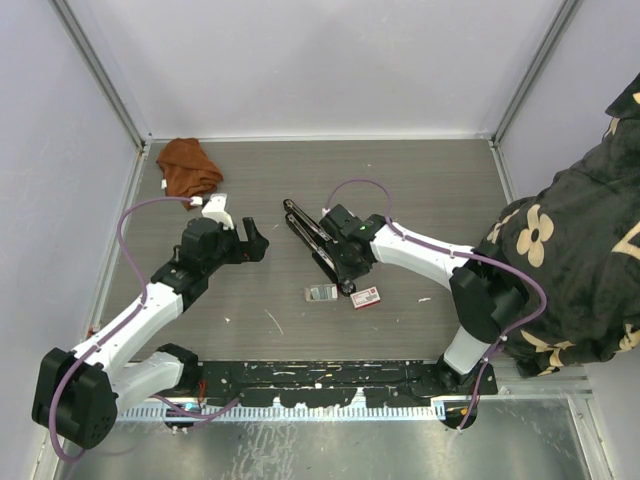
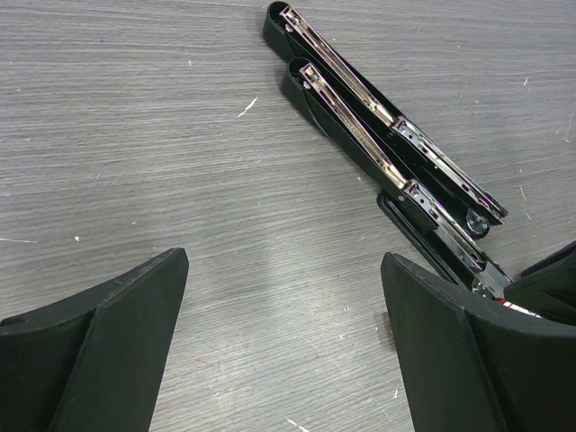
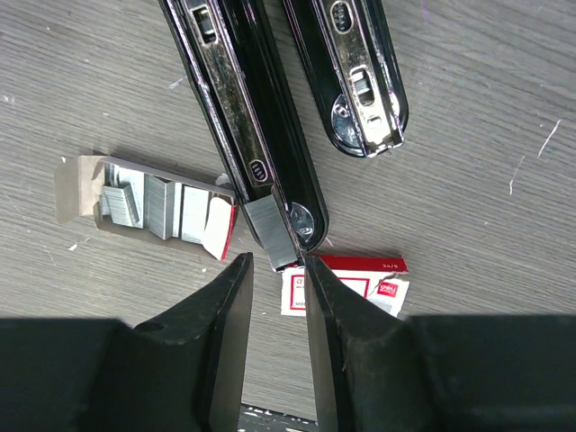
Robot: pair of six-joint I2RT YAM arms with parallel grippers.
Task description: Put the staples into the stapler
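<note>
Two opened black staplers lie side by side, a nearer one (image 3: 256, 126) and a farther one (image 3: 355, 63). A silver strip of staples (image 3: 272, 229) sits at the front end of the nearer stapler's channel. My right gripper is over that end, fingers part open just below the strip. An open box of staples (image 3: 144, 202) lies left of the stapler, a red-and-white box (image 3: 346, 288) right of it. My left gripper is open with nothing between its fingers, pointing toward the staplers from the left.
An orange cloth (image 1: 188, 168) lies at the back left. A patterned dark fabric (image 1: 560, 240) fills the right side. The table's back and middle left are otherwise clear.
</note>
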